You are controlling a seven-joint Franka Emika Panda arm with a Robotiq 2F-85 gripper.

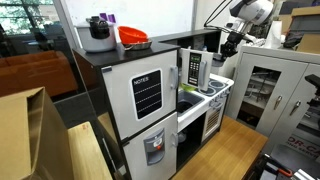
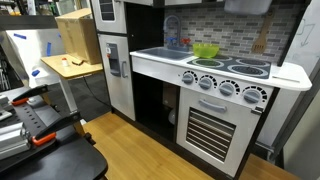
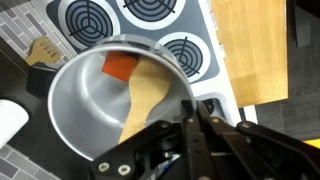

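Observation:
A grey pot hangs high above the stove top, with my gripper shut on its near side, at the rim or a handle. Which of the two is hidden by the fingers. Inside the pot lie a wooden utensil and an orange-red piece. Only the bottom of the pot shows at the top edge of exterior view 2. In exterior view 1 the gripper is small and dark, at the far end of the toy kitchen.
Beneath the pot is the stove top with several dark burners. A green bowl stands behind it by the sink. The tall fridge carries a pot and a red colander on top.

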